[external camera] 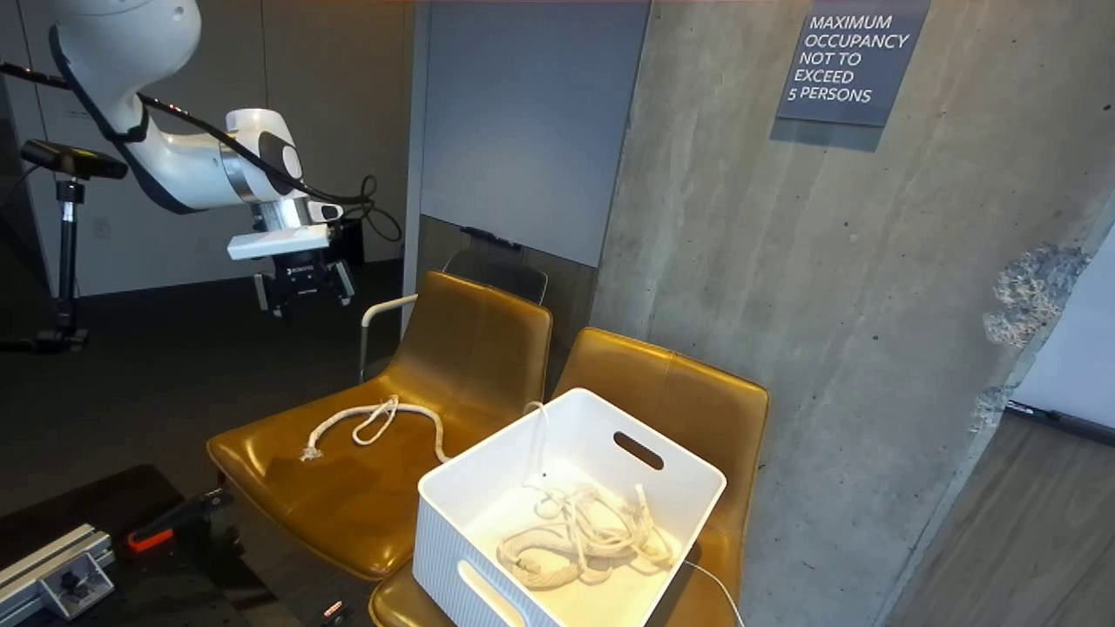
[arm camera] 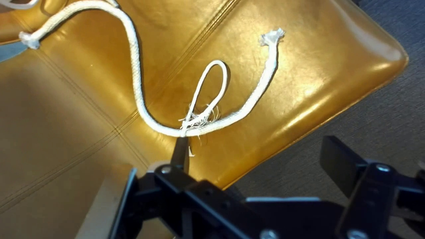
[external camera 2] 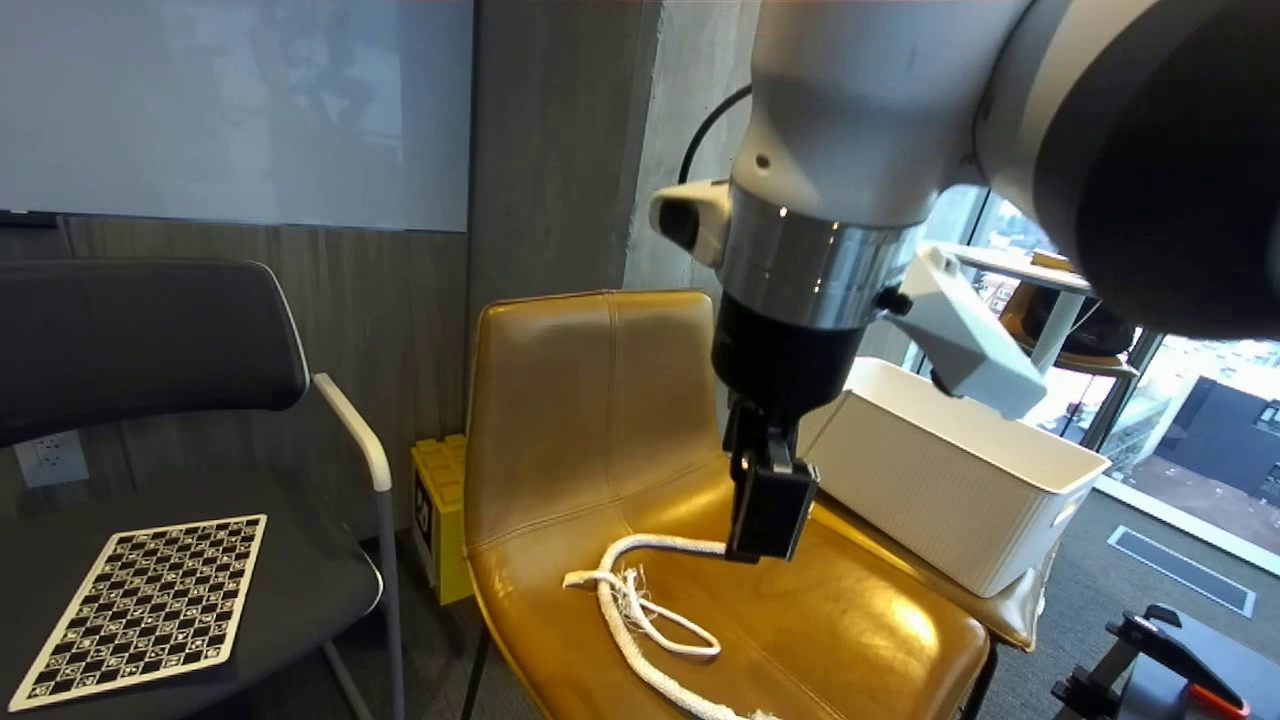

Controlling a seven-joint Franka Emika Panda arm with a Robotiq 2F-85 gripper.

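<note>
My gripper [external camera: 304, 297] is open and empty, hanging in the air above the left tan chair [external camera: 314, 481]. On that chair's seat lies a white rope [arm camera: 137, 75], curved in an S with frayed ends and a small tied loop near its middle. In the wrist view, one finger [arm camera: 181, 153] appears just below the rope's knot; the other stands off to the right over the floor. From exterior view 2 the gripper [external camera 2: 768, 546] covers part of the rope [external camera 2: 624, 624], and its height above the seat is hard to judge.
A white bin [external camera: 449, 512] with several coiled ropes [external camera: 585, 538] inside stands on the second tan chair [external camera: 669, 376]. A black chair [external camera 2: 144, 336] carries a checkered board [external camera 2: 150, 606]. The first chair's backrest [external camera 2: 588, 408] rises behind the rope.
</note>
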